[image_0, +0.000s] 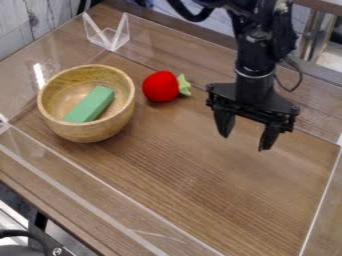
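Observation:
My black gripper (251, 125) hangs low over the right half of the wooden table (201, 190), its two fingers pointing down and spread apart, with nothing visible between them. To its upper left sits a red round object (164, 85) with a small green part at its right side. At the left, a wooden bowl (64, 87) holds a green oblong object (90, 104).
A clear plastic object (104, 30) stands at the back left. The front and middle of the table are clear. A dark cable or part shows at the bottom left corner.

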